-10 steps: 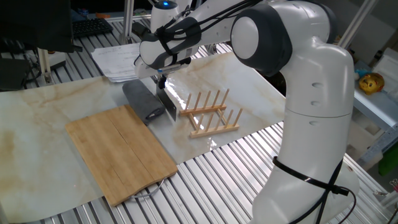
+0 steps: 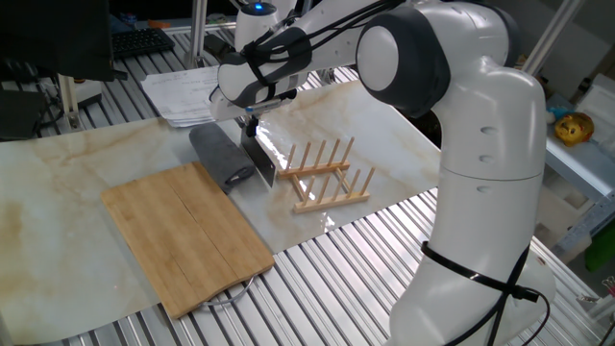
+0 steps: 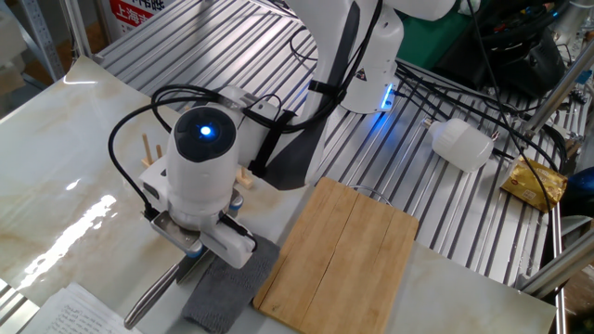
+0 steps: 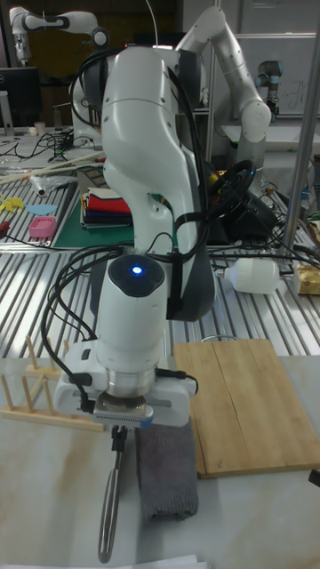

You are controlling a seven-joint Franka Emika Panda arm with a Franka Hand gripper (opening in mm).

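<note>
A knife with a broad metal blade (image 2: 258,159) stands on edge between the rolled grey towel and the wooden rack. Its silvery handle (image 4: 111,508) points toward the front in exterior view 3. My gripper (image 2: 252,126) is lowered over it, its dark fingertips closed at the knife near the handle's inner end. The grey towel (image 2: 220,154) lies right beside the blade, next to the wooden cutting board (image 2: 187,235). On the blade's other side is the pegged wooden rack (image 2: 332,202), its slots empty. In exterior view 2 my hand covers most of the rack and blade.
Written paper sheets (image 2: 181,96) lie on the marbled mat beyond the towel. A metal ring handle (image 2: 231,296) sticks out from the board's edge. The mat left of the board is bare. A white bulb-shaped object (image 3: 461,145) rests on the slatted table.
My gripper and the knife have shifted very slightly to the right in exterior view 1. The towel, board and rack have stayed in place.
</note>
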